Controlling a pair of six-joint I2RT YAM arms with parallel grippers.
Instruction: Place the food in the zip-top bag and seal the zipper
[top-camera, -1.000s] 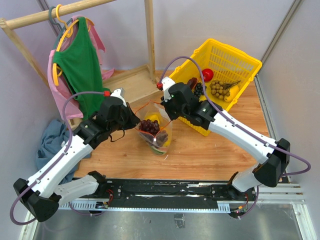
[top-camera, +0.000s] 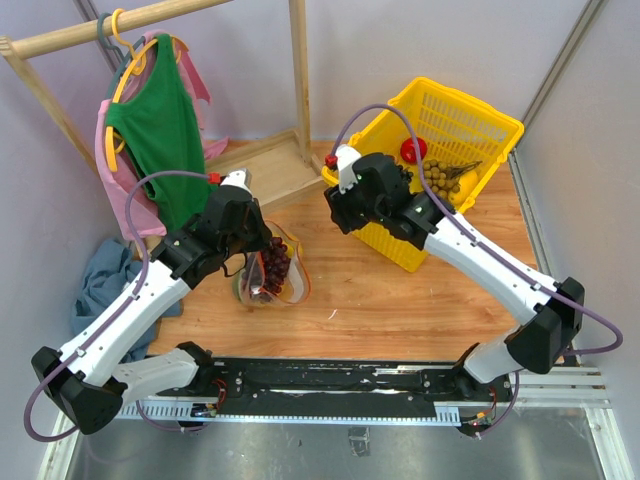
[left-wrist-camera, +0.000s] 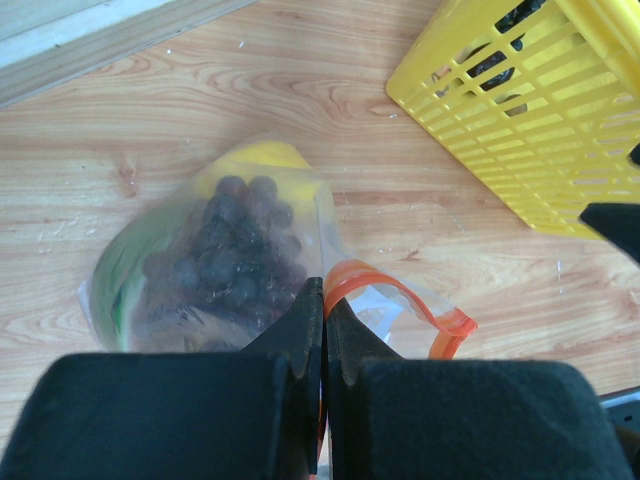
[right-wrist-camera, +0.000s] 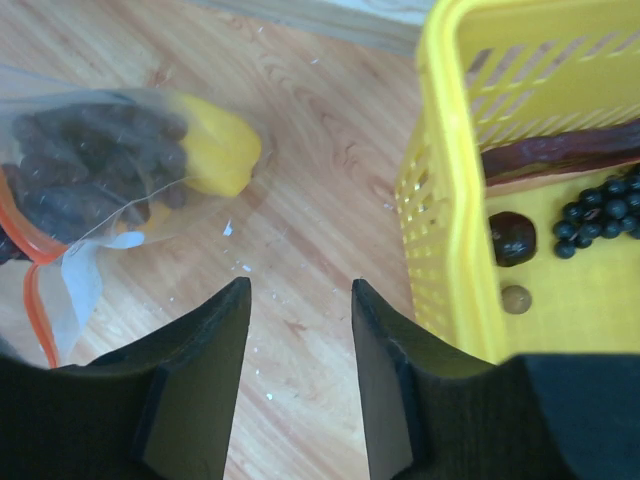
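Observation:
A clear zip top bag (top-camera: 272, 278) with an orange-edged mouth holds dark red grapes (top-camera: 275, 264), a yellow item (right-wrist-camera: 222, 150) and something green (left-wrist-camera: 128, 270). In the left wrist view, my left gripper is shut on the bag's orange rim. The bag hangs from that side, its mouth slack and bent. To the right of the bag, my right gripper is parted, with bare wood showing between its fingers and no bag edge there. The free side of the rim (right-wrist-camera: 40, 320) lies to its left.
A yellow basket (top-camera: 400, 245) stands right of my right gripper, close to it, holding a red tomato (top-camera: 413, 150), more grapes and other food. A wooden rack with clothes (top-camera: 165, 130) and a blue cloth (top-camera: 105, 285) occupy the left. The front middle table is clear.
The bag was stretched between both grippers; its right side has come away from my right gripper, and the bag has swung left below my left one. My right gripper has opened and shifted slightly right.

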